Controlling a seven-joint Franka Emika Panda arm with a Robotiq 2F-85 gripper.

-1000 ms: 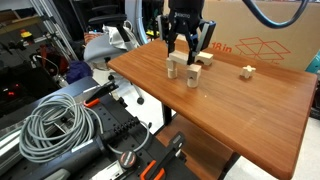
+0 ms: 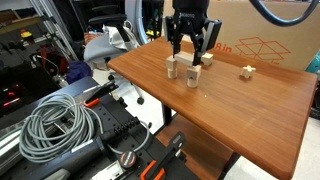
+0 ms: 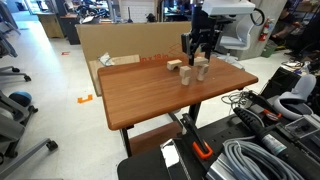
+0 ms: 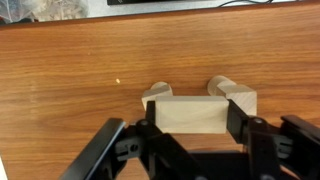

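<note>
A pale wooden block [image 4: 193, 114] lies crosswise between the fingertips of my gripper, which is shut on it. Below it in the wrist view stand two pale blocks, a left one [image 4: 157, 92] and a right one [image 4: 240, 93], partly covered by the held block. In exterior view 1 the gripper [image 2: 184, 54] is low over the table, directly above the two upright blocks, one at left [image 2: 171, 68] and one at right [image 2: 193, 76]. A gap separates these two. Whether the held block touches their tops I cannot tell.
Two more pale blocks lie on the wooden table [image 2: 245, 115]: one behind the gripper [image 2: 208, 59] and one star-shaped piece [image 2: 247, 72] farther right. The table's right and front parts are clear. Cables [image 2: 55, 125] hang beside its left edge.
The gripper and held block have shifted only slightly over the two upright blocks. The other blocks stay where they were.
</note>
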